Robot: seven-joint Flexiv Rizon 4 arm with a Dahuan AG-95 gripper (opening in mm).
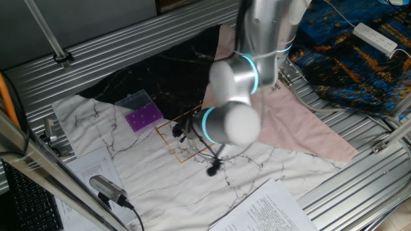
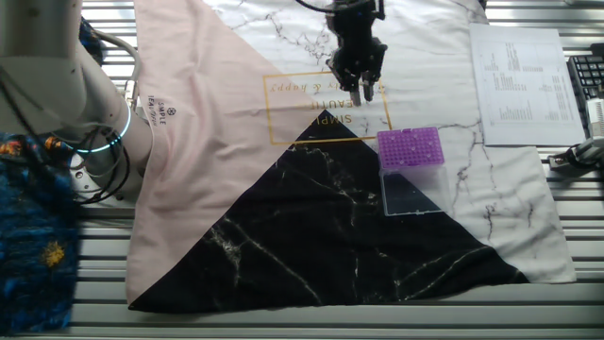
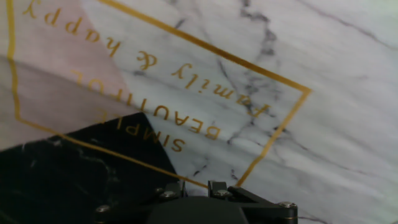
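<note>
My gripper [image 2: 362, 94] hangs over the gold-framed print on the marble-patterned cloth [image 2: 510, 208], fingers pointing down. A narrow gap shows between its two fingertips, with only cloth visible through it and nothing held. The purple perforated rack [image 2: 411, 148] sits on the cloth beside the gold frame, apart from the gripper. Its clear, see-through part [image 2: 413, 193] lies against the rack over the black area. In the first exterior view, the same purple rack [image 1: 144, 118] is left of the gripper [image 1: 176, 133]. The rack is outside the wrist view.
Printed sheets [image 1: 266, 208] lie at the cloth's edge, and more paper [image 2: 528, 85] is on the far side near a keyboard [image 2: 590, 71]. A grey camera-like device [image 1: 108, 189] with a cable stands by a metal post. Most of the cloth is bare, with some folds.
</note>
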